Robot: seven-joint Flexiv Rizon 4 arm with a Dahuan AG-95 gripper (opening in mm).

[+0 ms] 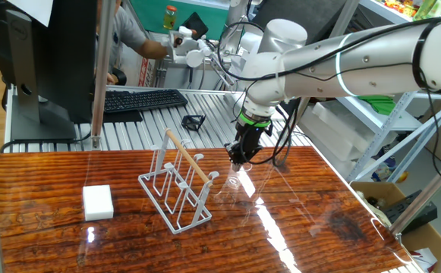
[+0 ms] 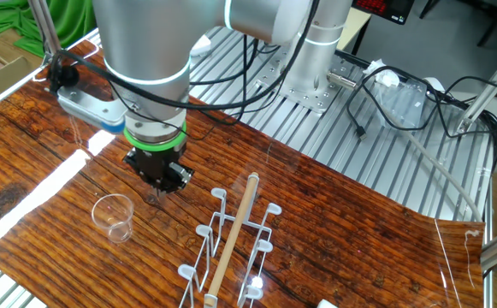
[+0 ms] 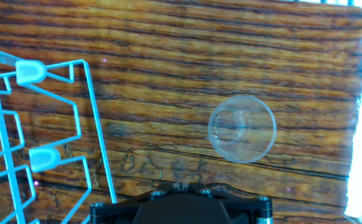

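A clear cup (image 2: 113, 214) stands on the brown wood-grain tabletop, its wide rim facing up; from the wrist it shows as a see-through ring (image 3: 243, 129) with the smaller base inside. My black gripper (image 2: 161, 190) points down above the table, between the cup and the rack, apart from both. At the bottom edge of the wrist view, the gripper's tips (image 3: 182, 186) look drawn together with nothing visible between them. A white wire rack (image 1: 176, 189) with a wooden top bar and several upright prongs stands beside the gripper; the prongs carry no cups.
A white block (image 1: 98, 202) lies left of the rack. Beyond the table's far edge are a keyboard (image 1: 146, 100) and a monitor. Bright glare crosses the tabletop (image 1: 311, 220) near the cup. The front of the table is mostly clear.
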